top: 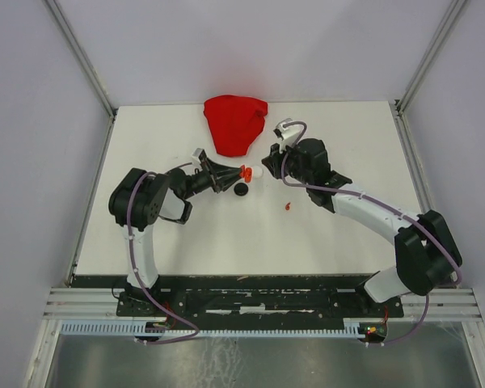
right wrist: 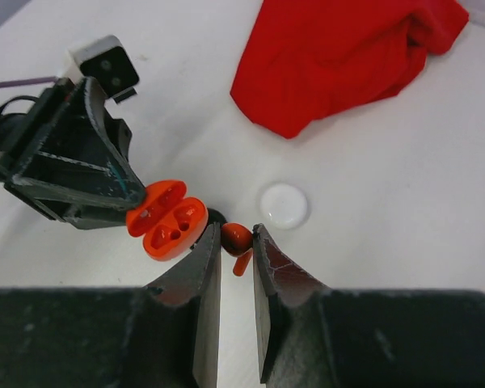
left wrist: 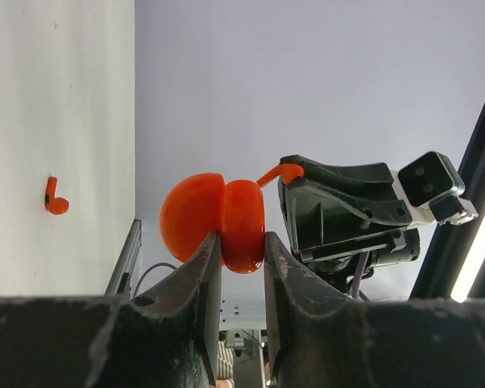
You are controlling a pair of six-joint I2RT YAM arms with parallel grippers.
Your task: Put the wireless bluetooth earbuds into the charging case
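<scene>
My left gripper (top: 239,175) is shut on the open red charging case (left wrist: 243,226), seen close in the left wrist view and with its earbud slots showing in the right wrist view (right wrist: 175,230). My right gripper (top: 275,160) is raised right of the case, shut on a red earbud (right wrist: 236,241). Another red earbud (top: 288,206) lies loose on the white table below and right of the case, also in the left wrist view (left wrist: 55,202).
A red cloth (top: 234,121) lies at the back centre. A round white item (right wrist: 284,206) and a black round item (top: 241,189) lie near the middle of the table (top: 339,242). The front of the table is clear.
</scene>
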